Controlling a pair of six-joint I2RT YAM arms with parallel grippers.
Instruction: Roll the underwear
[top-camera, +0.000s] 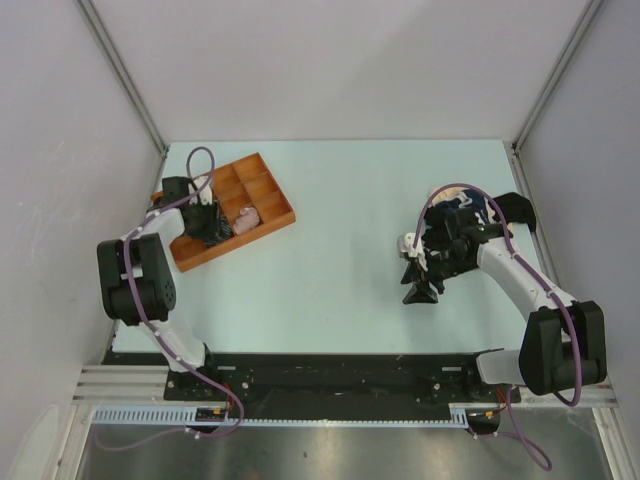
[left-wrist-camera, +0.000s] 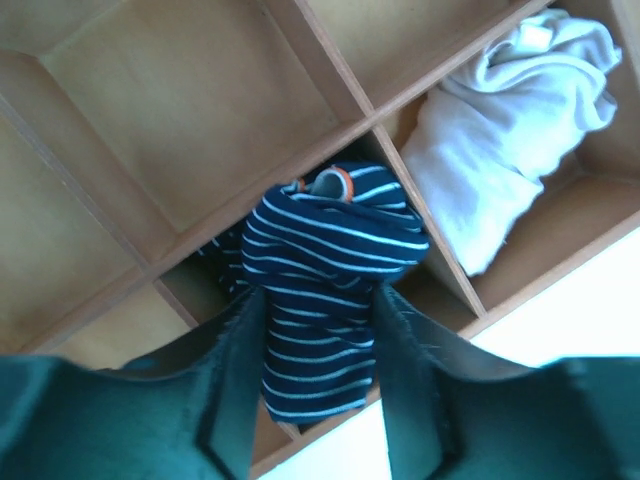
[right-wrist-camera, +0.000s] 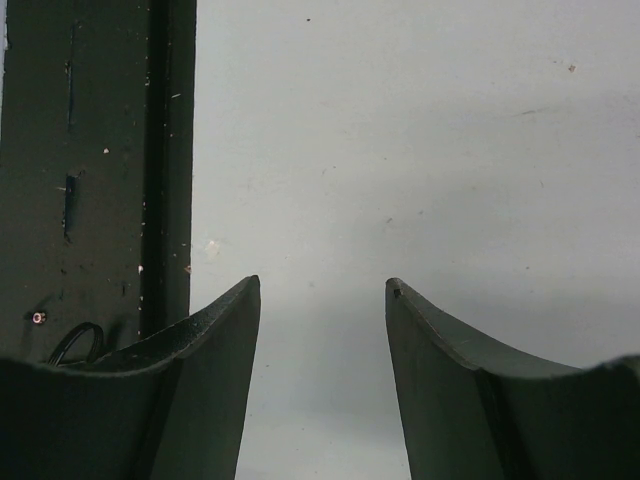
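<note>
In the left wrist view a navy striped underwear bundle (left-wrist-camera: 320, 250) sits in a compartment of the wooden divided box (top-camera: 263, 196). My left gripper is down at it, one finger on either side of its lower part; whether it grips is unclear. A pale folded garment (left-wrist-camera: 505, 130) fills the neighbouring compartment. My right gripper stands open over bare white table (right-wrist-camera: 420, 150), with nothing between its fingers.
A pile of clothes (top-camera: 508, 208) lies at the back right, partly behind the right arm. The middle of the table is clear. A dark front edge (right-wrist-camera: 90, 170) borders the table.
</note>
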